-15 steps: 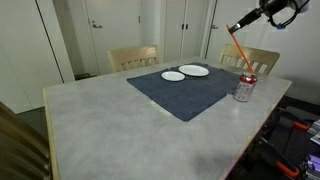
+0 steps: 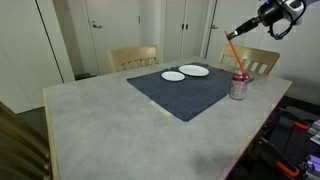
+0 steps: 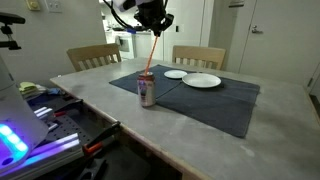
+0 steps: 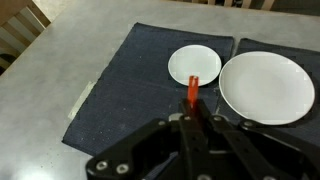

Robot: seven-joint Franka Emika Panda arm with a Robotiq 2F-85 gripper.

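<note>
My gripper (image 2: 232, 37) is shut on the upper end of a long, thin orange-red stick (image 2: 237, 54), above the table's right end. Slanting down from the fingers, the stick meets the top of a can-like container (image 2: 240, 88) with a red upper part. Exterior view 2 also shows the stick (image 3: 152, 54) running down to the mouth of the container (image 3: 147, 92); how deep its lower end sits is hidden. From the wrist, only a short piece of the stick (image 4: 193, 92) shows beyond the gripper, and the container is out of sight.
Dark placemats (image 2: 190, 98) cover the table's middle, with a small white plate (image 4: 195, 64) and a larger one (image 4: 266, 88) on them. The container stands near the table edge. Chairs (image 2: 133, 58) line the far side. Bare tabletop (image 2: 110, 115) lies to the left.
In exterior view 1, the stick's lower end and the container have shifted slightly left, and the stick stands a little steeper. The gripper still holds the stick.
</note>
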